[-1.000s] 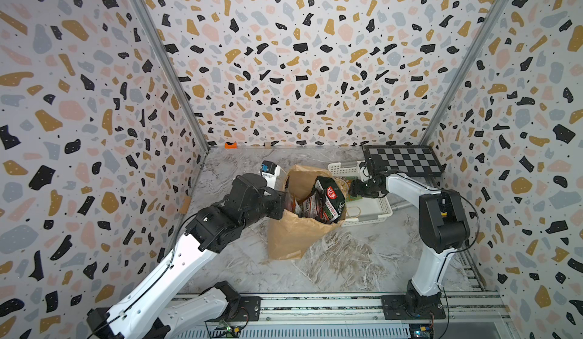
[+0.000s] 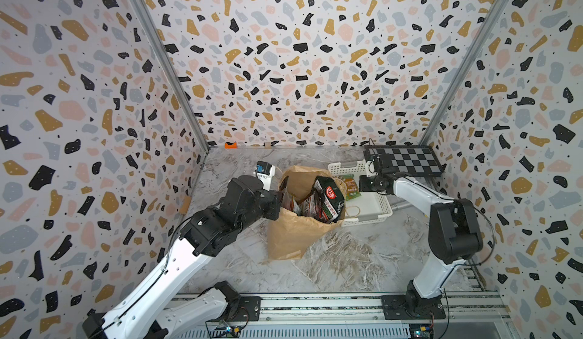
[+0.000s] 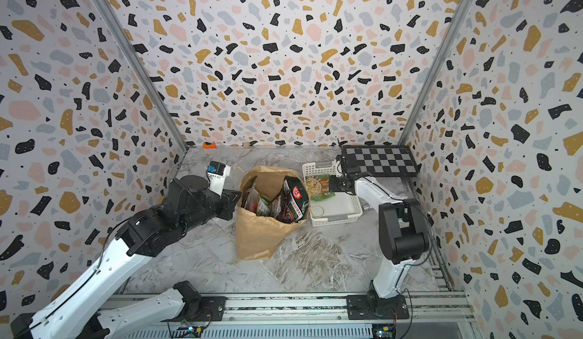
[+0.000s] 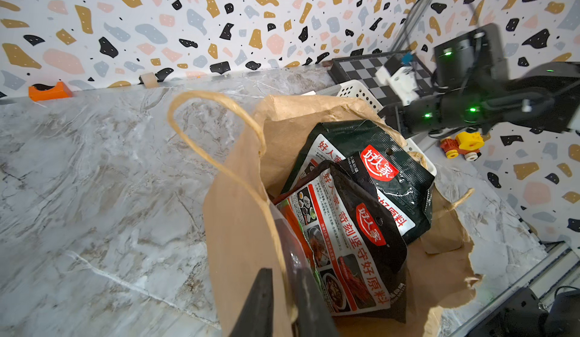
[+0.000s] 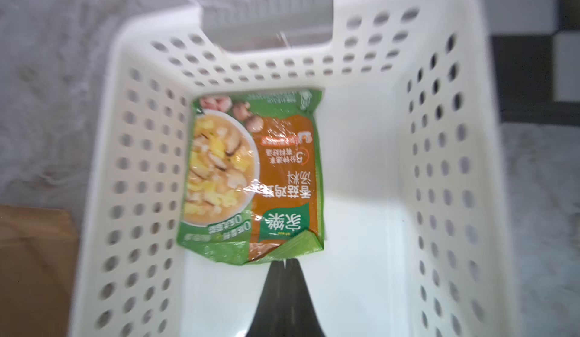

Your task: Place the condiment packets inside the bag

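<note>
A brown paper bag (image 2: 297,235) stands upright at the centre, holding several condiment packets; a dark green packet (image 4: 410,174) and a black-red one (image 4: 344,246) lie in it. At the bag's left rim is my left gripper, its part-open fingers by the bag's edge and paper handle (image 4: 211,162). My right gripper is shut, with nothing visible between its fingers, over the white basket (image 5: 495,174). A green-orange soup packet (image 5: 284,155) lies in that basket below the fingertips.
A checkered board (image 2: 407,156) is at the back right, a small toy (image 4: 465,143) beside it. An orange object (image 2: 230,145) sits at the back left. The table is clear left of and in front of the bag.
My right gripper and arm have shifted right, uncovering more of the soup packet in the basket. Its fingers closed but missed the soup packet, which is still lying in the white basket. My left gripper has moved slightly left along the bag's rim.
</note>
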